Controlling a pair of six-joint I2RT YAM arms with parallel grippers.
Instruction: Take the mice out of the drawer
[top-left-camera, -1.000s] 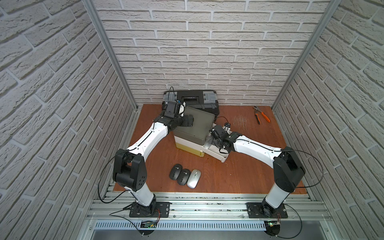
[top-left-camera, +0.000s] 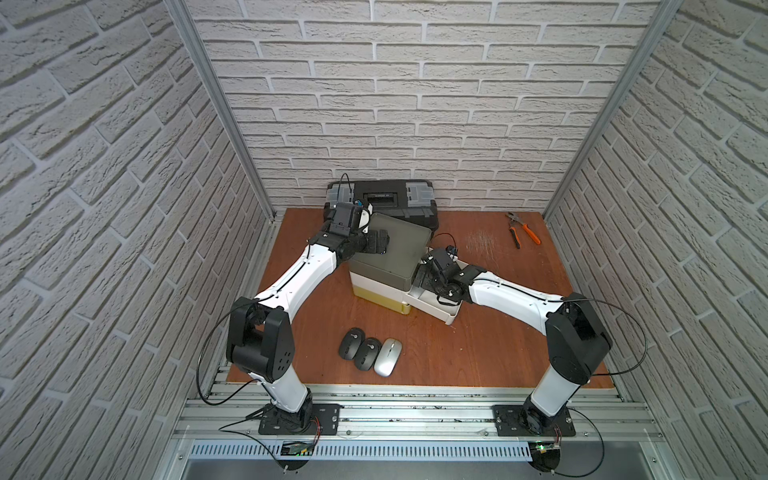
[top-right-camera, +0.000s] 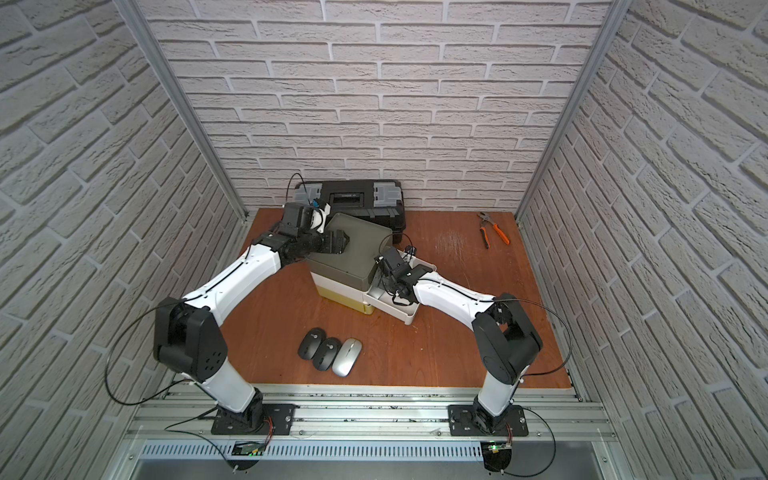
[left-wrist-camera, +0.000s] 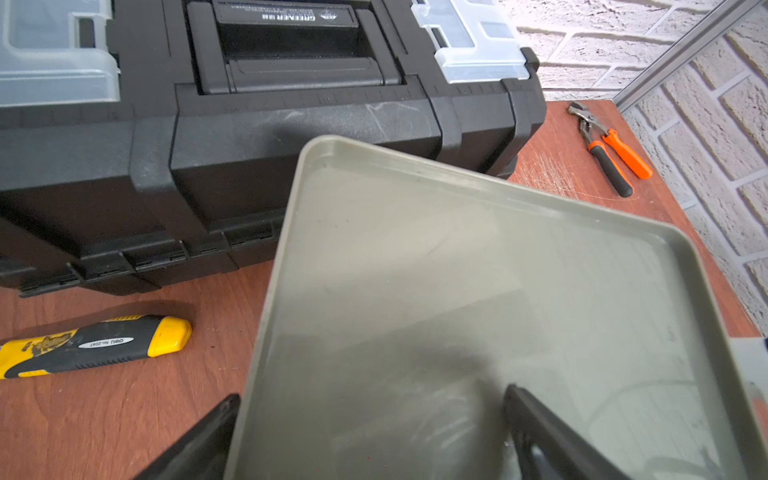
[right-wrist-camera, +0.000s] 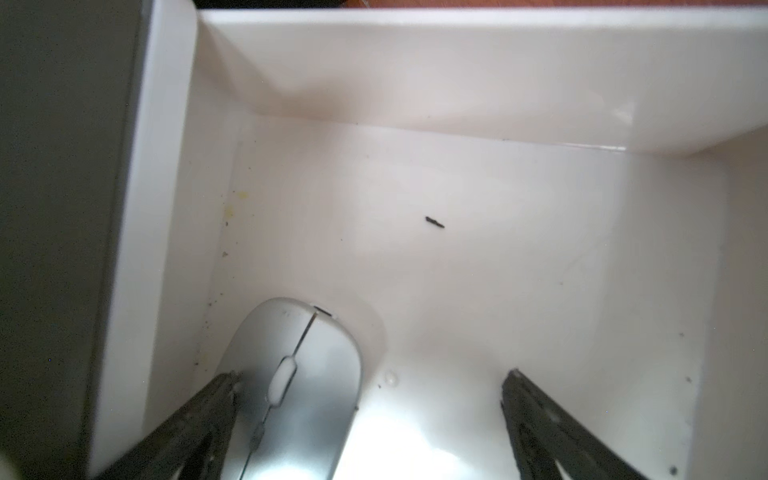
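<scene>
A silver mouse (right-wrist-camera: 308, 392) lies in the white pulled-out drawer (right-wrist-camera: 480, 72), close to the drawer's left end in the right wrist view. My right gripper is open low over it; one finger (right-wrist-camera: 212, 416) overlaps the mouse's left side, the other is well clear to the right. Whether that finger touches the mouse, I cannot tell. On top of the drawer box (left-wrist-camera: 448, 280), my left gripper stands open, holding nothing. Out on the table lie a dark mouse (top-left-camera: 351, 343), another dark mouse (top-left-camera: 367, 353) and a silver mouse (top-left-camera: 388, 357).
Behind the box sits a black toolbox (top-left-camera: 384, 196). A yellow-and-black cutter (left-wrist-camera: 96, 345) lies left of the box, and orange-handled pliers (top-left-camera: 524, 230) rest at the back right. Bare table is free in front of the drawer and to its right.
The box sits very slightly further right than a second ago. My left arm looks nearly still.
</scene>
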